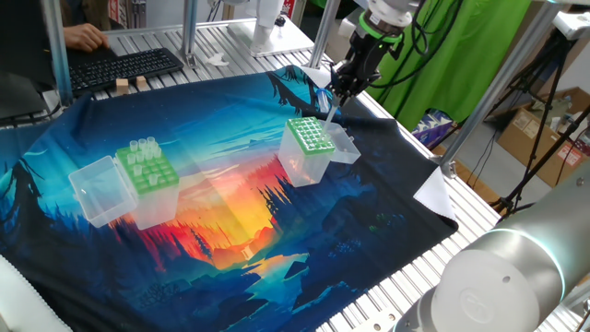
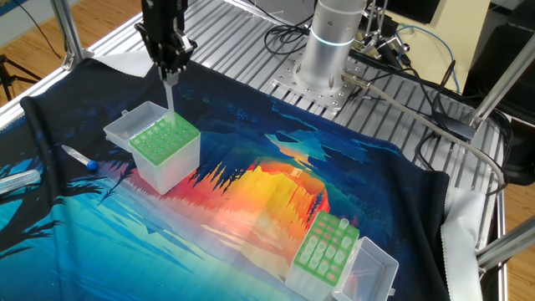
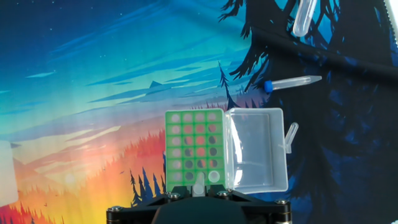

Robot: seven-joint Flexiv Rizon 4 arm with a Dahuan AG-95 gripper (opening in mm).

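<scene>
A clear box with a green perforated top (image 1: 312, 136) stands on the printed cloth, its lid open beside it. My gripper (image 2: 170, 73) points down above this box and is shut on a slim translucent tube (image 2: 171, 99). The tube's lower end is at the green top, near the edge on the lid's side in exterior view 2; whether it sits in a hole cannot be told. In the wrist view the tube (image 3: 199, 185) shows between the fingers, at the rack's near row. A second box with a green top (image 1: 147, 172) holds several clear tubes upright.
A blue-capped tube (image 3: 292, 83) and a larger clear tube (image 3: 304, 17) lie on the cloth beyond the rack. Against the outside of the open lid (image 3: 260, 149) is a small clear tube (image 3: 291, 135). Cloth between the two boxes is clear.
</scene>
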